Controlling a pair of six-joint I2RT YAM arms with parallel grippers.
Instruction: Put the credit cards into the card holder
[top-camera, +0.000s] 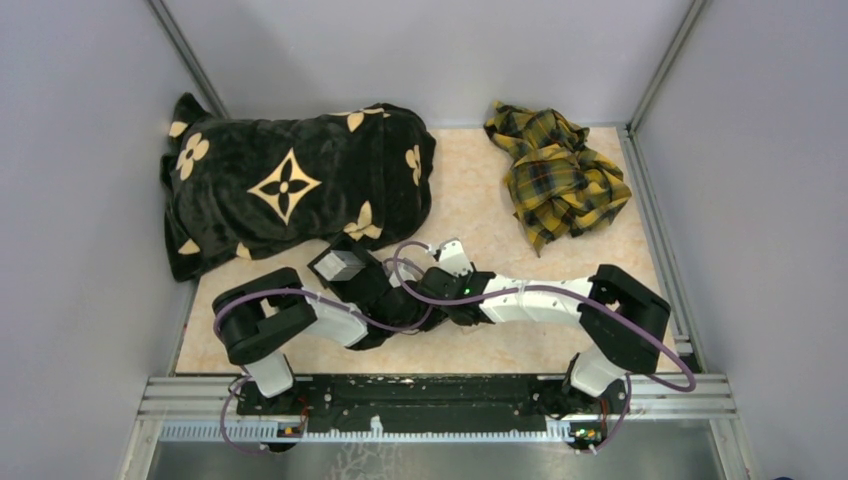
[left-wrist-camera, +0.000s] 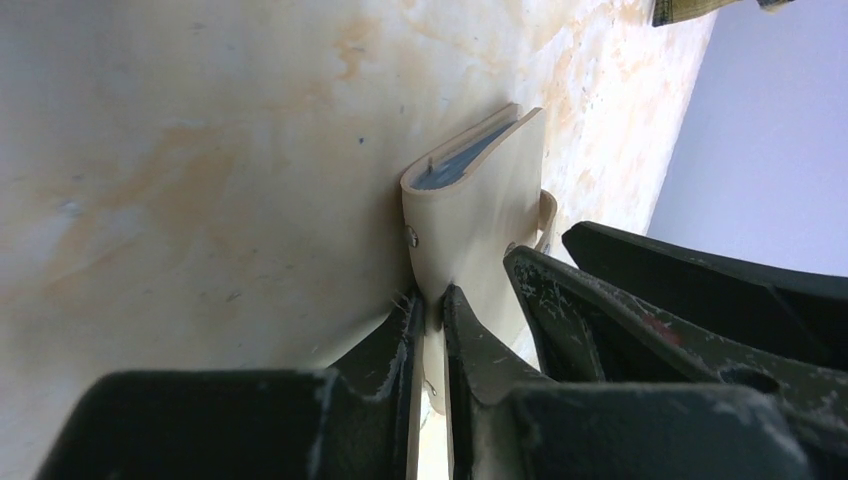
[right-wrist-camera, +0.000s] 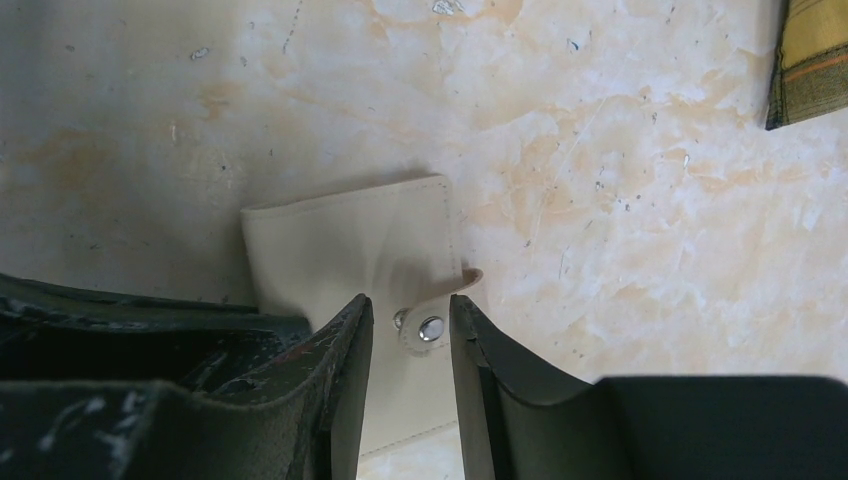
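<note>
The cream card holder (left-wrist-camera: 490, 225) lies folded on the table, with dark clear sleeves showing at its end in the left wrist view. On its spine edge my left gripper is shut, pinching it. Over its closing strap (right-wrist-camera: 432, 325), which has a metal snap, my right gripper hovers open; the strap's end shows between its fingers, not clamped. From above, both arms cover most of the holder. No loose credit card can be made out.
A black box (top-camera: 352, 283) with a grey-white item inside stands by the left arm. Behind it lies a black patterned cushion (top-camera: 300, 190). A yellow plaid cloth (top-camera: 565, 185) is crumpled at back right. The table's right side is mostly clear.
</note>
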